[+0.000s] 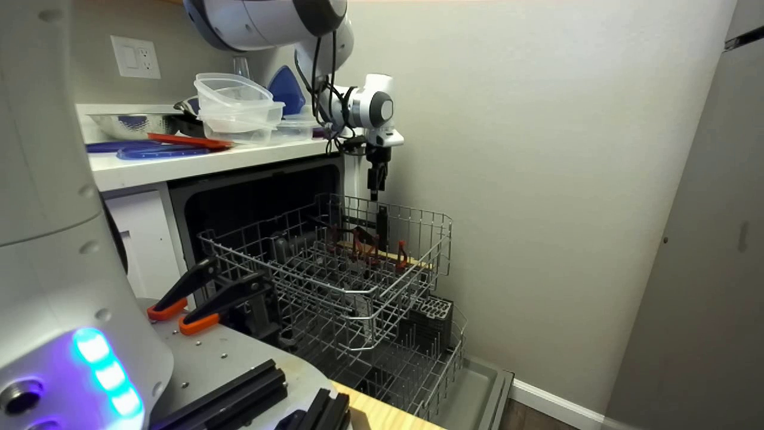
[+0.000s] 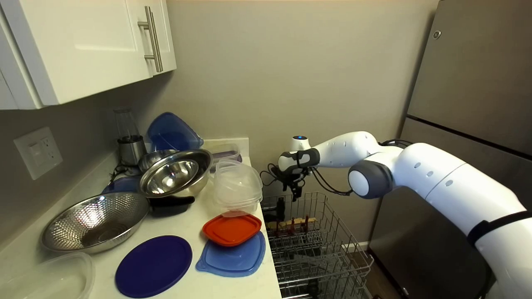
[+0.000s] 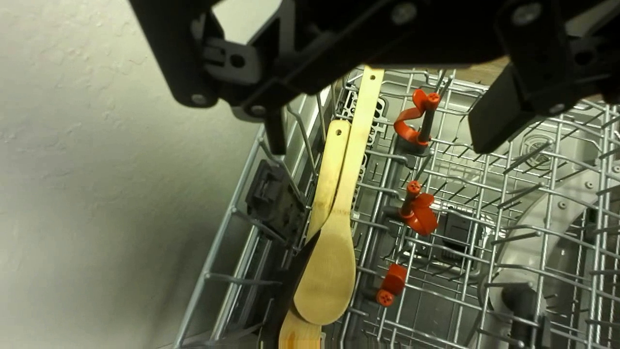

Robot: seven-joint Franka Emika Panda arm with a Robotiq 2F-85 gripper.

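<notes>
My gripper (image 1: 373,193) hangs above the far end of the dishwasher's upper rack (image 1: 358,290). In the wrist view its fingers are wide apart, the left finger (image 3: 275,131) near the rack's wall-side edge and the right finger (image 3: 497,113) over the tines, with nothing gripped. Below them lies a wooden spoon (image 3: 326,273), its bowl toward the bottom of the view. Alongside its handle is a second wooden handle (image 3: 332,168), partly covered by the spoon. A dark utensil shows under the spoon's bowl; its full shape is hidden.
Red clips (image 3: 419,215) stand on the rack beside the spoon. A bare wall (image 3: 87,174) rises close on the other side. The counter (image 2: 209,284) holds a steel colander (image 2: 97,221), clear containers (image 2: 237,187), a red lid (image 2: 232,229) and blue lids.
</notes>
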